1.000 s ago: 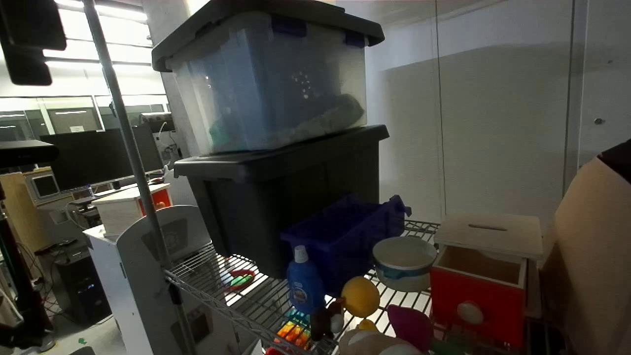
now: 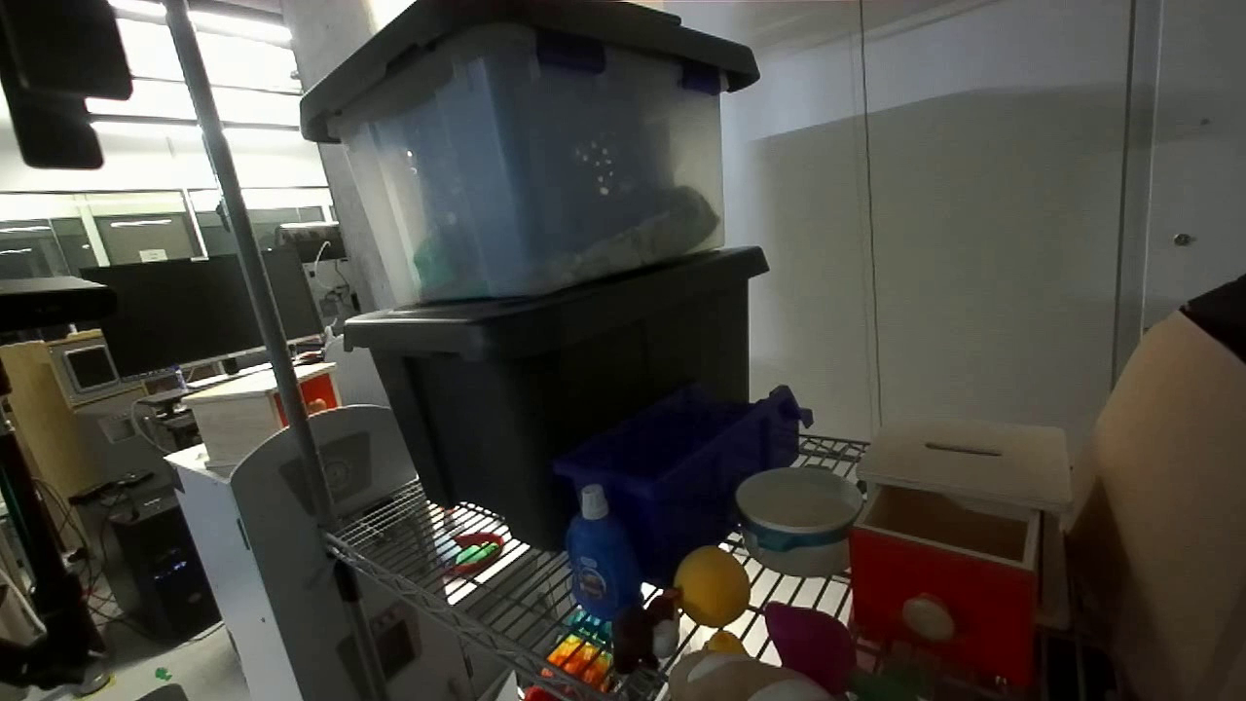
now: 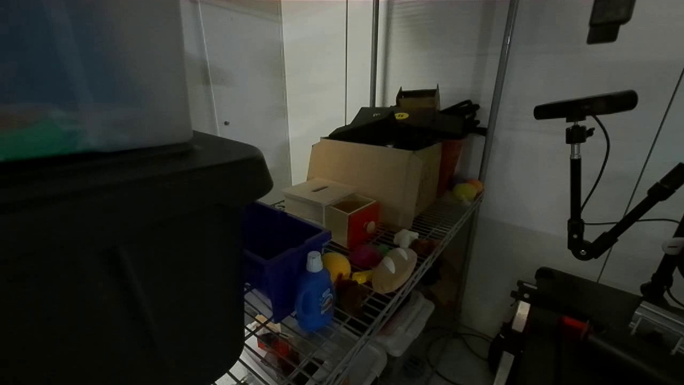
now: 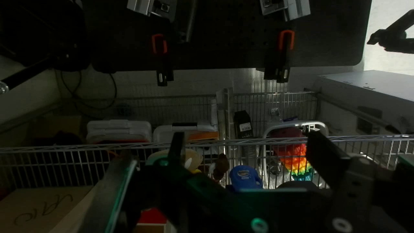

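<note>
In the wrist view my gripper is open, its dark fingers spread wide apart with nothing held between them. Beyond them the wire shelf's edge [image 4: 217, 142] runs across the picture. A blue bottle [image 4: 244, 177] shows low in the gap between the fingers, with a brown toy [image 4: 221, 166] to its left. In the first exterior view the same blue bottle with a white cap stands upright on the shelf, beside a dark blue bin [image 2: 666, 461]. Both exterior views show part of the gripper at the top edge.
A yellow ball [image 2: 713, 586], a lidded white pot [image 2: 801, 532] and a red-fronted wooden box [image 2: 948, 596] crowd the shelf. Stacked large bins [image 2: 549, 397] tower behind the bottle. A cardboard box [image 3: 365, 173] stands farther along. Bare wire shelf [image 2: 403, 537] lies left of the bottle.
</note>
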